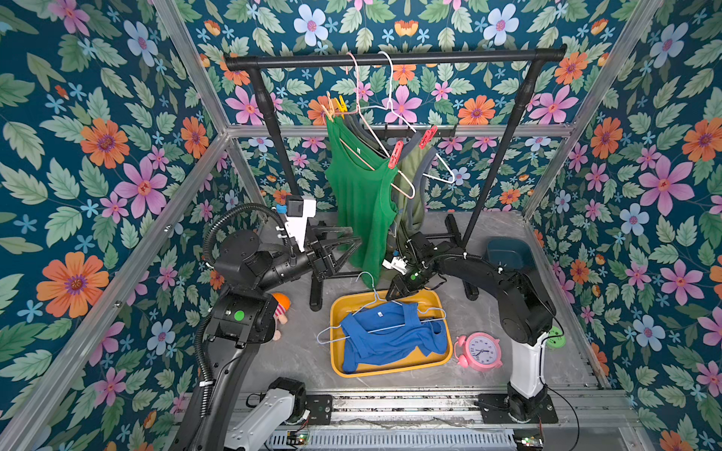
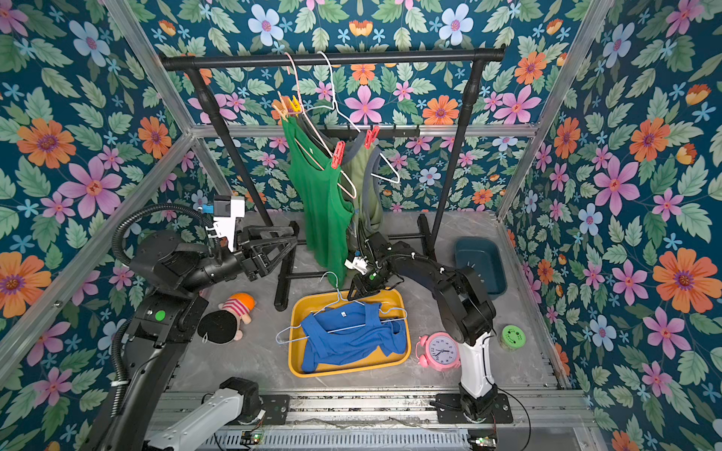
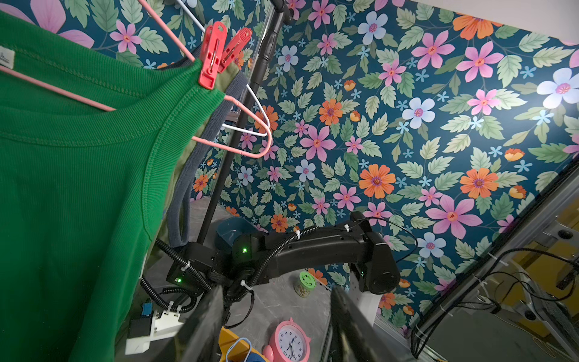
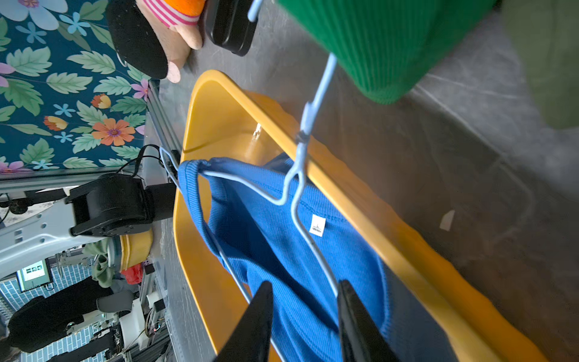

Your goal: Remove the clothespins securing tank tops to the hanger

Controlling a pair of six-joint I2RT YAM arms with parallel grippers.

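A green tank top (image 1: pixel 359 188) hangs from the rack on a pink hanger, a red clothespin (image 3: pixel 212 54) at its right shoulder and a wooden clothespin (image 1: pixel 328 109) at its left. Behind it, an olive top (image 2: pixel 370 188) on a white hanger carries another red clothespin (image 1: pixel 428 136) and a yellow one (image 1: pixel 342 104). A blue tank top (image 1: pixel 387 336) lies on a light-blue hanger in the yellow tray (image 4: pixel 362 226); no clothespin shows on it. My left gripper (image 1: pixel 356 240) is open beside the green top. My right gripper is open above the tray, its fingers apart.
A pink alarm clock (image 1: pixel 479 351) stands right of the tray. An empty dark teal bin (image 2: pixel 480 264) is at the back right, near a green-lidded jar (image 2: pixel 513 336). A doll (image 2: pixel 239 308) lies on the left. Black rack legs flank the hanging clothes.
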